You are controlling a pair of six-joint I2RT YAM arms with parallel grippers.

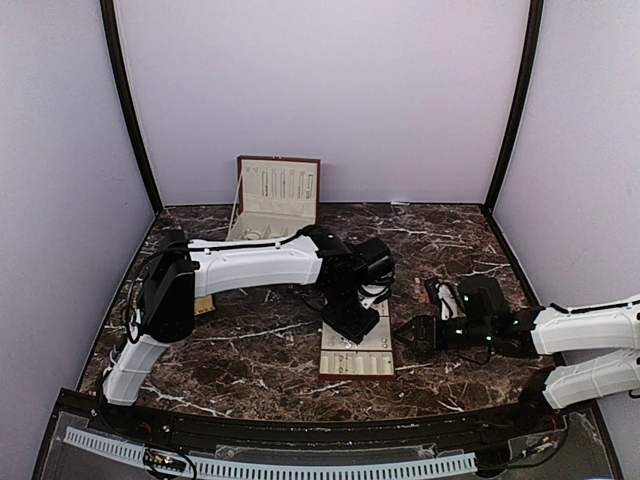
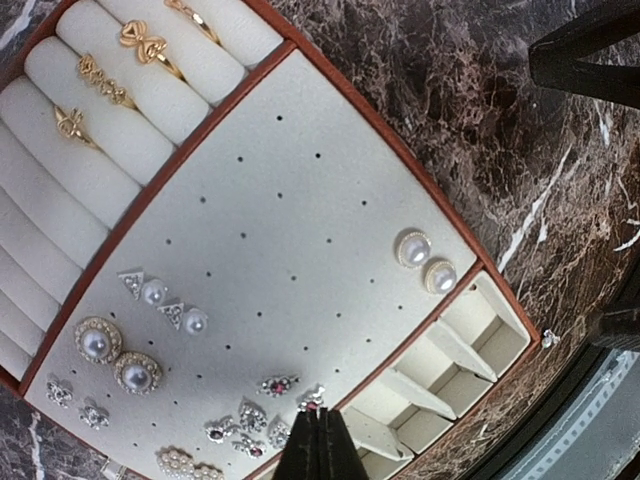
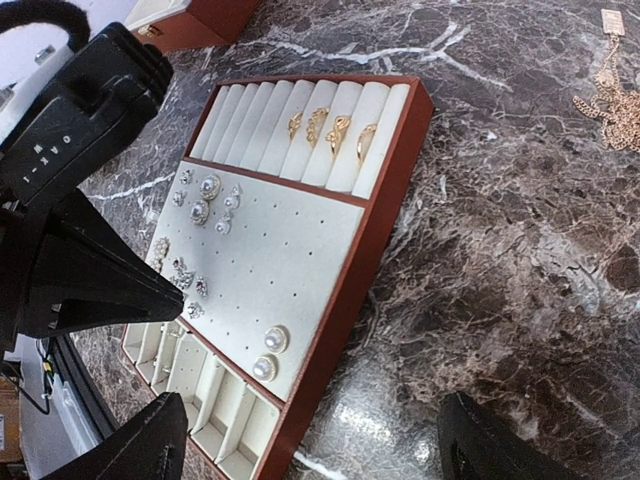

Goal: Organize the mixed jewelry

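A red-brown jewelry tray (image 1: 355, 365) holds gold rings (image 2: 144, 42) in white roll slots, pearl earrings (image 2: 413, 249) and silver studs (image 2: 249, 416) on a holed pad, beside small compartments (image 2: 483, 332). My left gripper is low over the studs near the compartments, fingertips closed at a small silver earring with red stone (image 2: 309, 394); whether it is held is unclear. My right gripper (image 1: 420, 332) stands open just right of the tray, nothing visible between its fingers.
An open jewelry case (image 1: 275, 190) stands at the back. A gold chain (image 3: 610, 115) lies on the marble beyond the tray. A yellow mat (image 1: 203, 303) is partly hidden by the left arm. Marble right of the tray is mostly clear.
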